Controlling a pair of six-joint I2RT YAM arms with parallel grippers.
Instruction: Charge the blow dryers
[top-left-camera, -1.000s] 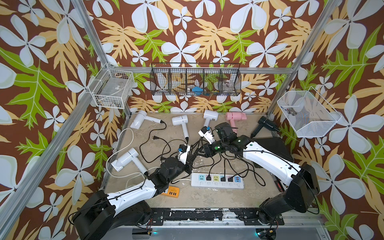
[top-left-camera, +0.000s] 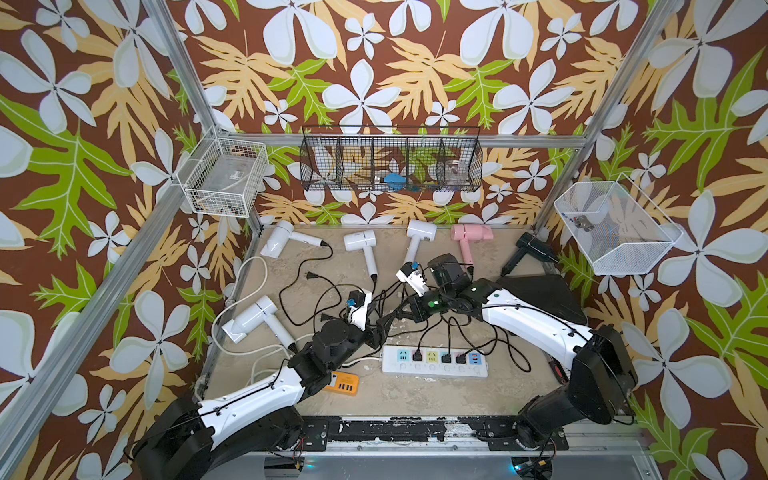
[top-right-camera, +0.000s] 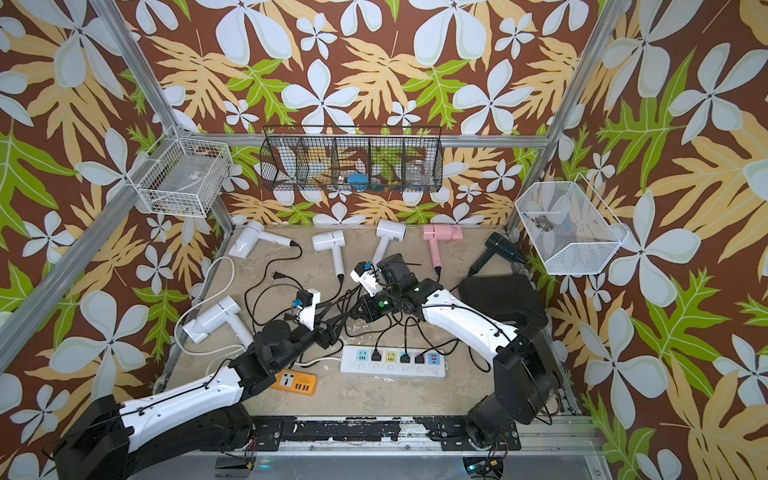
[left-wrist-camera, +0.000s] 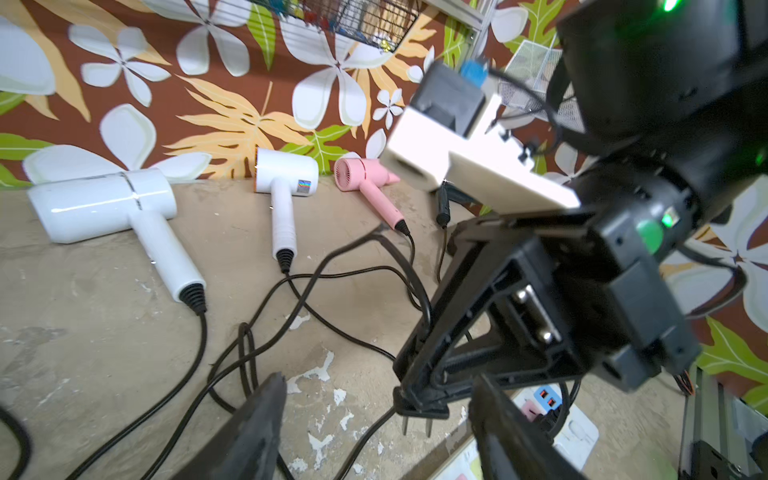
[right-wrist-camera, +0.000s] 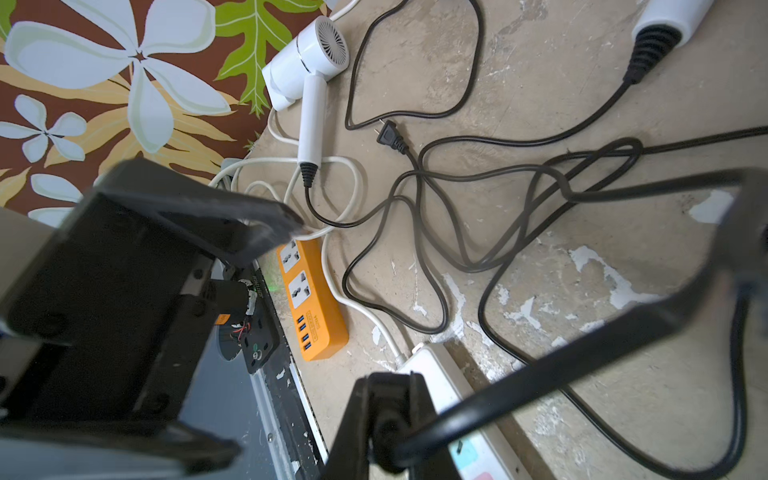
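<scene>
My right gripper is shut on a black plug, whose prongs point down in the left wrist view and whose cable loops upward. My left gripper stands part open just beside it, nothing between its fingers. Below lie a white power strip (top-left-camera: 434, 361) with several plugs in it and an orange power strip (top-right-camera: 296, 382). White dryers (top-left-camera: 360, 240), a pink dryer (top-left-camera: 472, 233) and a dark dryer (top-left-camera: 534, 246) lie around the back and left, with tangled cables.
A black mat or case (top-right-camera: 504, 296) lies at the right. A loose plug (right-wrist-camera: 392, 136) rests among the cables at the left. Wire baskets (top-left-camera: 224, 176) hang on the frame. Bare table shows at the front near the strips.
My left gripper has shifted slightly left and back from the right one. The right gripper has moved slightly, holding the plug; the dryers are unchanged.
</scene>
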